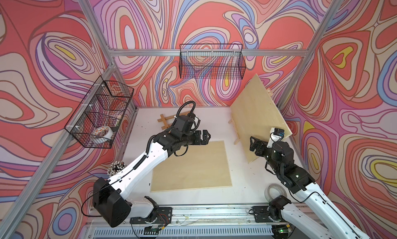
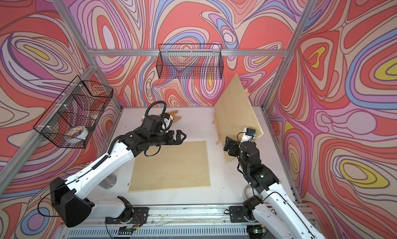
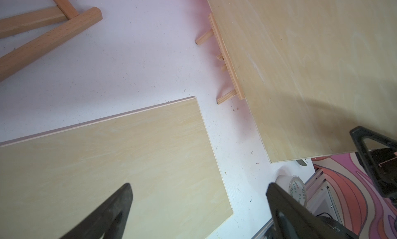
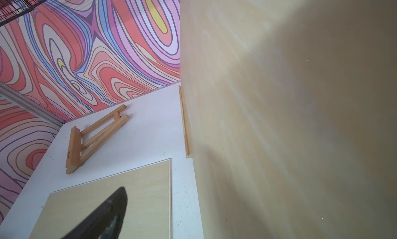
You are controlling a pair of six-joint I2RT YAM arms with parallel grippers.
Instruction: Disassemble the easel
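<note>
A large pale drawing board (image 1: 254, 108) stands tilted at the right of the table, with a thin wooden strip and short pegs (image 3: 226, 96) along its lower left side. My right gripper (image 1: 257, 144) is open at the board's near lower part. In the right wrist view one finger (image 4: 109, 218) shows left of the board and the other is hidden behind it; contact cannot be told. Wooden easel legs (image 4: 99, 135) lie folded at the back left. My left gripper hangs open above the table, nothing between its fingers.
A flat wooden panel (image 1: 194, 168) lies on the table's middle. Wire baskets hang at the back (image 1: 212, 63) and left (image 1: 101, 114). A white roll (image 3: 292, 188) stands near the right front. White table shows free between the panel and the standing board.
</note>
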